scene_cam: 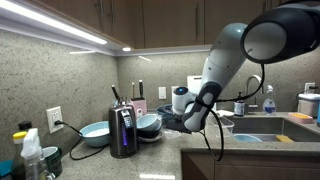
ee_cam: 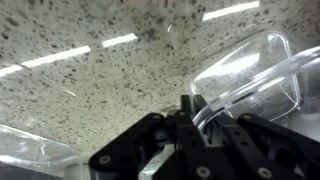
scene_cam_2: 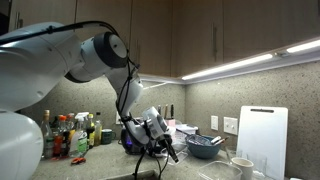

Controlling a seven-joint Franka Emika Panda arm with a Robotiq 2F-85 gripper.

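My gripper is shut on the rim of a clear container (ee_cam: 262,84), which runs from between the fingers to the right edge in the wrist view. Behind that rim, the same container's clear rectangular body hangs above the speckled counter (ee_cam: 110,75). At the lower left is a second clear container (ee_cam: 32,148), partly cut off by the frame. From exterior view 1, the gripper (scene_cam: 187,125) hangs low over the counter, near its front edge; the clear pieces are hard to make out there.
A black kettle (scene_cam: 123,132) and light blue bowls (scene_cam: 96,133) stand left of the arm. To the right lies the sink (scene_cam: 262,127). Bottles (scene_cam_2: 78,135) crowd the far counter in exterior view 2, with a blue bowl holding utensils (scene_cam_2: 205,146) by the wall.
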